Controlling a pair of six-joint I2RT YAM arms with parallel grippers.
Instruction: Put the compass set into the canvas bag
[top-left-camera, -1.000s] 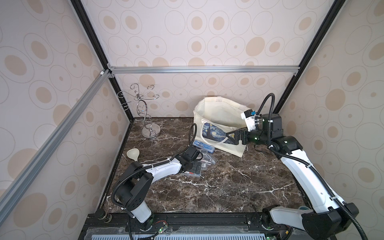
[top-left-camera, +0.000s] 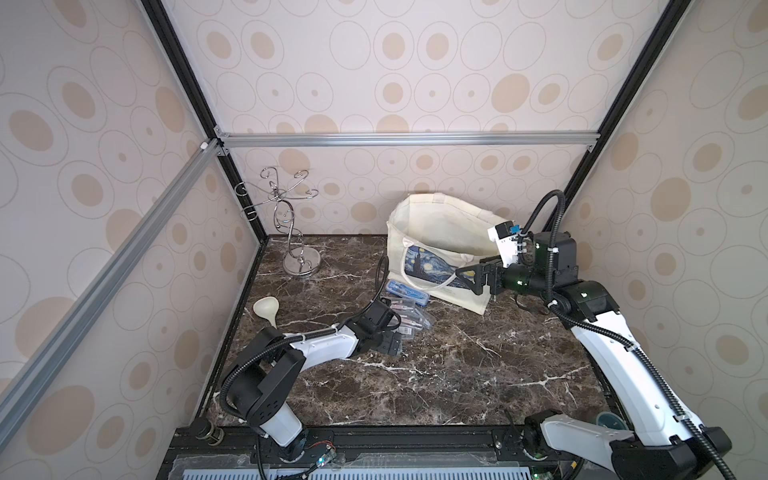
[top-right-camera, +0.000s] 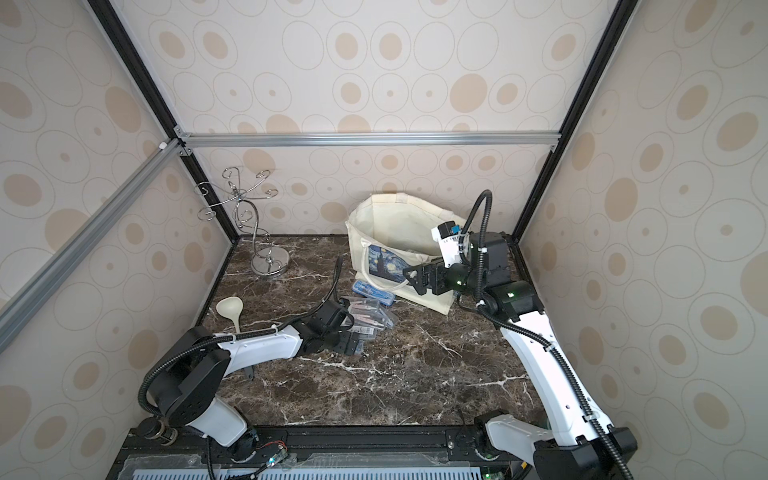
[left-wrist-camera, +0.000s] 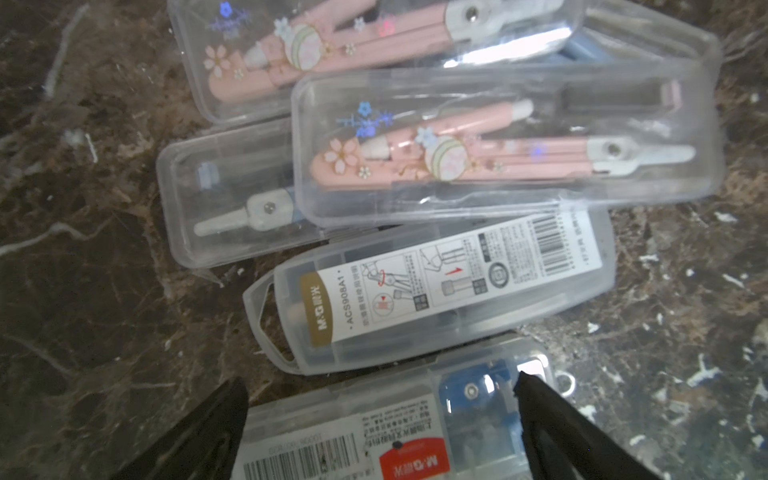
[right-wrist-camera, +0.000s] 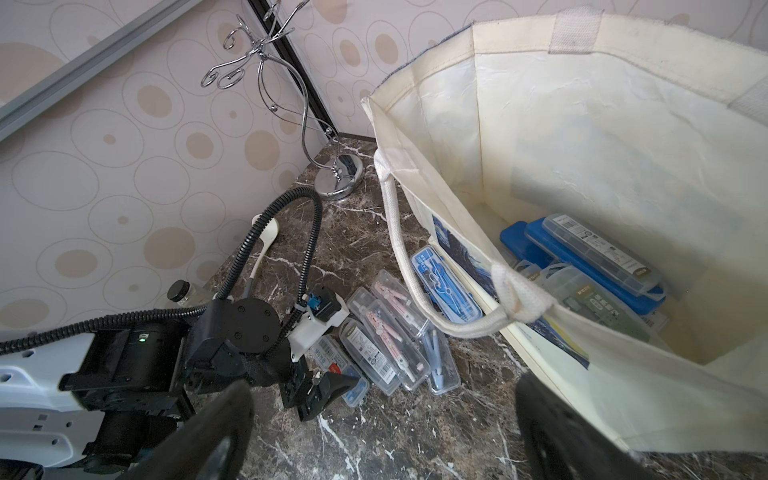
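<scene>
Several clear plastic compass sets lie in a loose pile on the dark marble table. In the left wrist view, a box with pink compasses (left-wrist-camera: 448, 156) rests on others, beside a labelled box (left-wrist-camera: 456, 276). Nearest my left gripper is a box with a red label and blue contents (left-wrist-camera: 472, 408). This gripper stands open, its fingers (left-wrist-camera: 200, 432) on either side of that box, apart from it or touching, I cannot tell. The cream canvas bag (right-wrist-camera: 496, 144) is open-topped, with several boxes (right-wrist-camera: 592, 256) inside. My right gripper is open and empty near the bag's front.
A blue box (right-wrist-camera: 444, 284) lies against the bag's front, near its hanging handle (right-wrist-camera: 397, 232). A chrome stand (top-left-camera: 301, 261) and a white spoon (top-left-camera: 266, 308) stand and lie to the left. The table's front right is clear.
My left gripper has shifted slightly left and toward the table's front, over the red-labelled box. The right arm has moved slightly right. The bag has stayed put.
</scene>
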